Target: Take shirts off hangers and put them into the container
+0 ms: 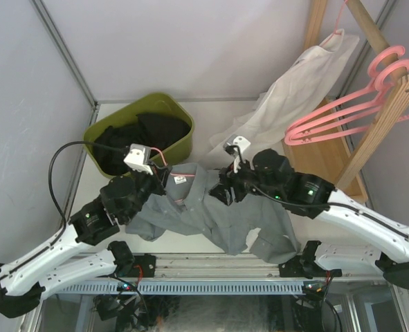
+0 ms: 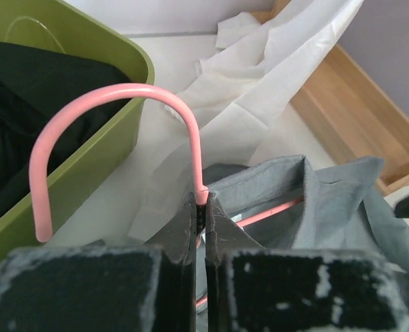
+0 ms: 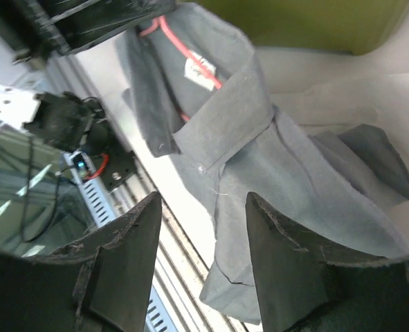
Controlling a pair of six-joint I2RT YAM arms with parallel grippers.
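A grey shirt point(image 1: 239, 221) lies crumpled on the white work surface in front of both arms, with a white label at its collar. My left gripper is shut on the pink hanger point(image 2: 149, 90), just below its hook, while the hanger's lower parts run into the shirt's collar. My right gripper stands open above the shirt, to the right of the collar, with its fingers apart and nothing seen held between them.
A green bin point(image 1: 93, 128) holding dark cloth stands at back left. At the right, a wooden rack point(image 1: 366, 144) carries several pink hangers point(image 1: 322, 124) and a white garment point(image 1: 301, 76) draped down to the surface.
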